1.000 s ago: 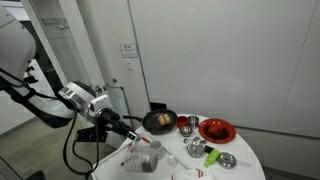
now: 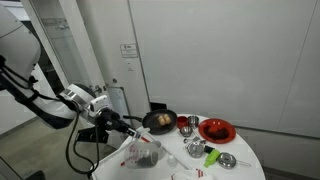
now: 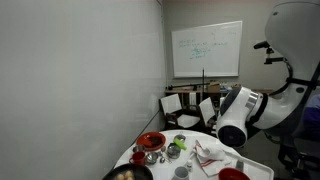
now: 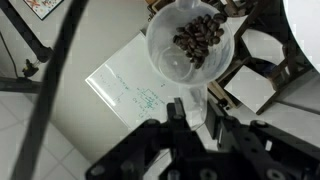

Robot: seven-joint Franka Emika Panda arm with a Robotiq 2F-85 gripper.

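In the wrist view a clear cup (image 4: 178,66) holds a small heap of dark coffee beans (image 4: 201,36). My gripper is shut on a pale part of this cup, probably its handle. Seen from exterior view 1, the gripper (image 2: 137,134) hangs low over the left side of the white table, by a clear container (image 2: 146,157). Whether that container is the cup in my grip cannot be told there. In exterior view 2 the arm (image 3: 232,132) partly hides this area.
A dark pan (image 2: 160,119) with something brown in it stands at the back of the table. Right of it are a red bowl (image 2: 217,129), small metal cups (image 2: 194,121), a green item (image 2: 212,157) and a metal strainer (image 2: 227,160). The front right of the table holds a white cloth with red stripes.
The arm has shifted only very slightly near the clear container. Everything else on the table lies as before.
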